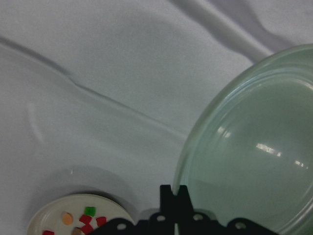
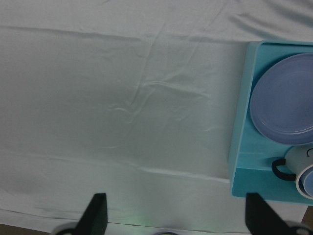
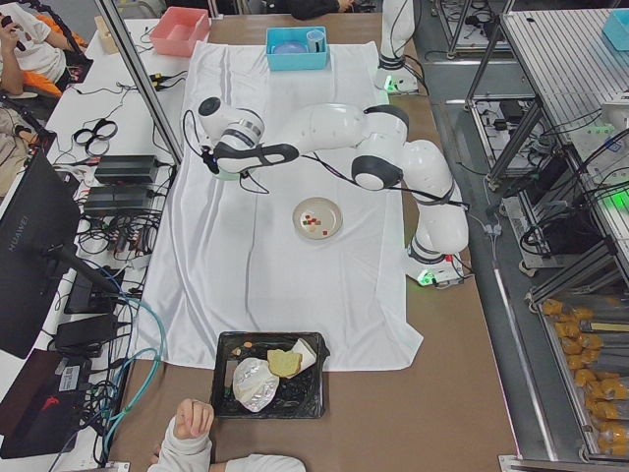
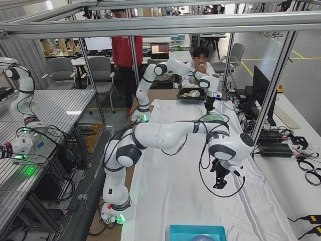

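A pale green bowl (image 1: 254, 142) fills the right of the left wrist view, with my left gripper at its rim, fingers together on it; in the camera right view it is mostly behind arms. A cream plate (image 3: 317, 218) holding several small coloured pieces lies on the white cloth. My right gripper stands open above the cloth, beside a blue tray (image 2: 242, 117) that holds a blue plate (image 2: 283, 98) and a mug (image 2: 298, 166).
A black tray (image 3: 265, 403) with foil, bread and other items sits at the near end in the camera left view, beside a person's hand. The cloth around the cream plate is largely clear.
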